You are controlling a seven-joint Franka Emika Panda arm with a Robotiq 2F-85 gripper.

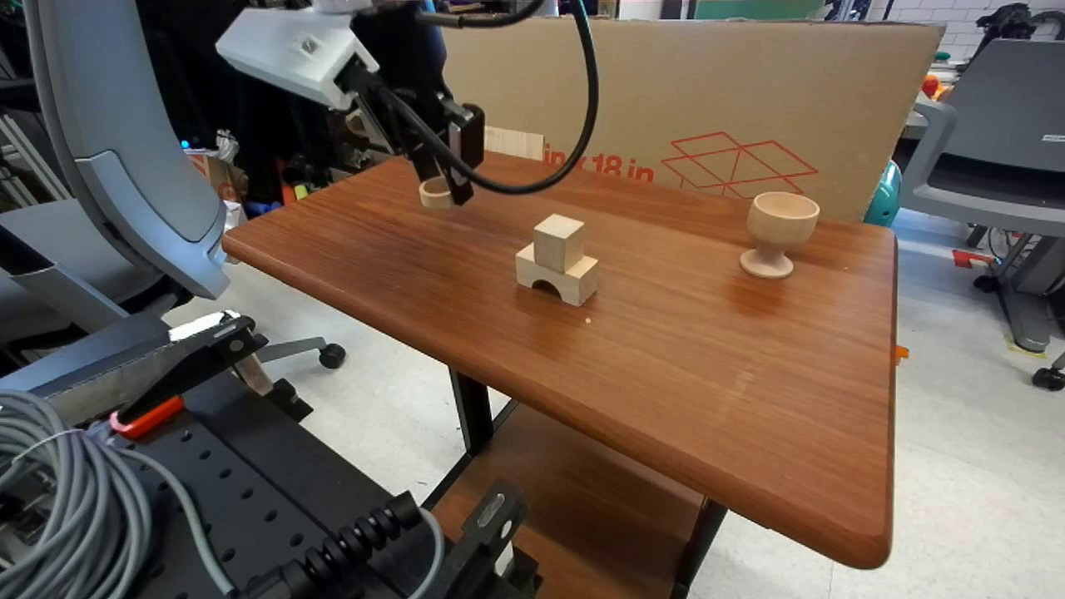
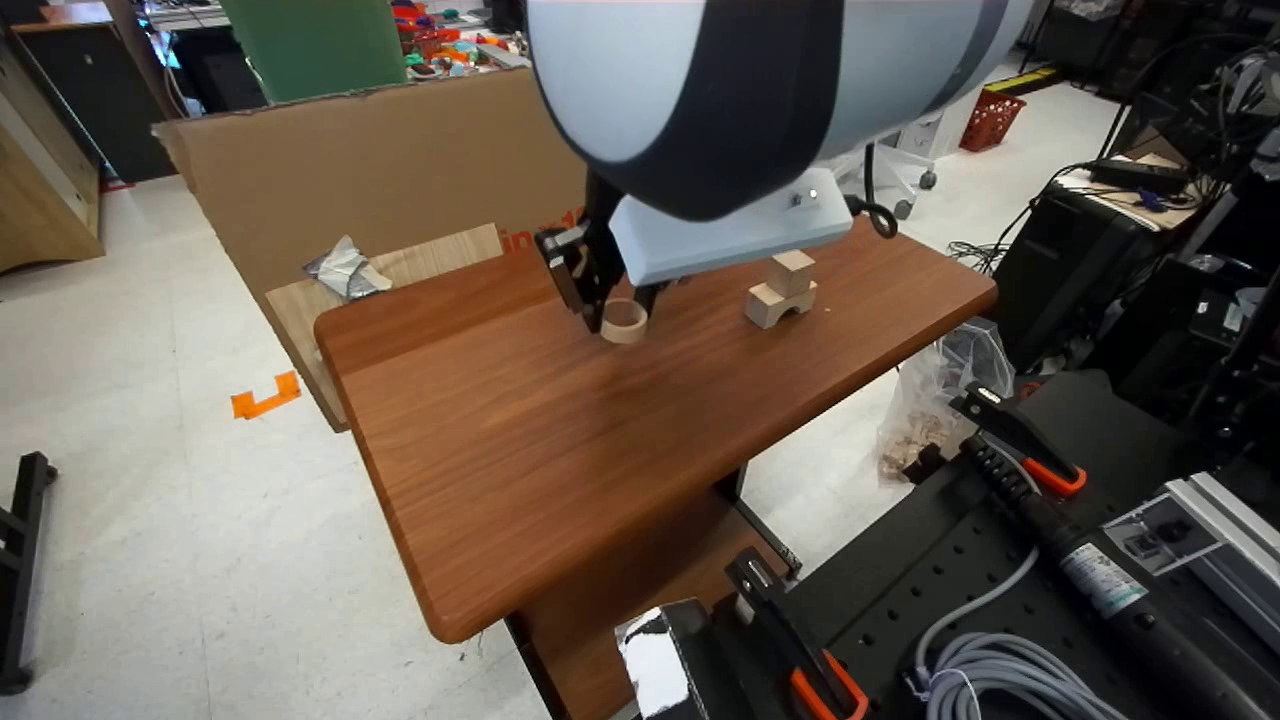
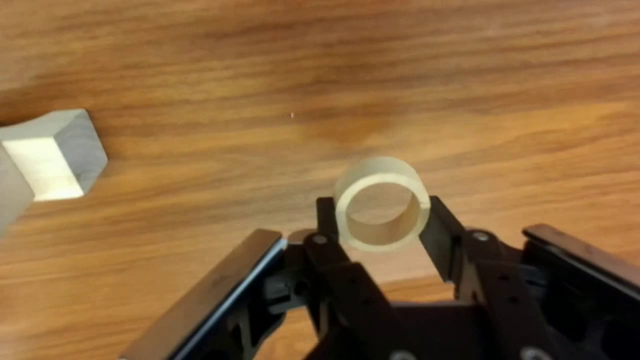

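A pale wooden ring [image 3: 352,174] is pinched between the two black fingertips of my gripper, which is shut on its outer sides. Bare tabletop shows through the ring's hole in the wrist view. In the first exterior view the ring [image 1: 436,193] hangs above the far left part of the table. The second exterior view also has the ring [image 2: 623,322] at the tip of my gripper [image 2: 624,314].
On the brown table [image 1: 719,379], a wooden cube [image 1: 559,243] rests on an arched block [image 1: 557,278]. A wooden goblet [image 1: 781,231] stands upright toward the right end. Cardboard [image 1: 639,90] lines the far edge. The front right of the tabletop is clear.
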